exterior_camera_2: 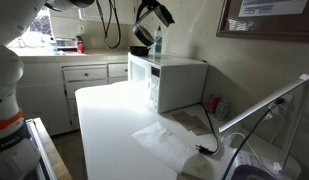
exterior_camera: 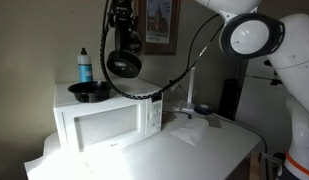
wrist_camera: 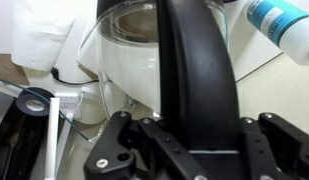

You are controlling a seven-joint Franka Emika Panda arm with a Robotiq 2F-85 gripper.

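Note:
In the wrist view, my gripper is shut on the thick black handle (wrist_camera: 199, 75) of a clear glass pot (wrist_camera: 129, 65), which looks like a carafe. The handle runs away from me between the fingers. In exterior view 1 the pot (exterior_camera: 124, 64) hangs in the air above the back of the white microwave (exterior_camera: 109, 128), with its dark rounded end low. Exterior view 2 shows the glass pot (exterior_camera_2: 151, 14) tilted, high near the top edge. A black pan (exterior_camera: 90, 91) sits on the microwave at its left.
A blue-labelled bottle (exterior_camera: 85, 66) stands behind the pan. A white cloth or paper (exterior_camera_2: 166, 145) lies on the white table (exterior_camera_2: 114, 140), near a black cable and plug (exterior_camera_2: 205, 149). The table in front of the microwave is clear.

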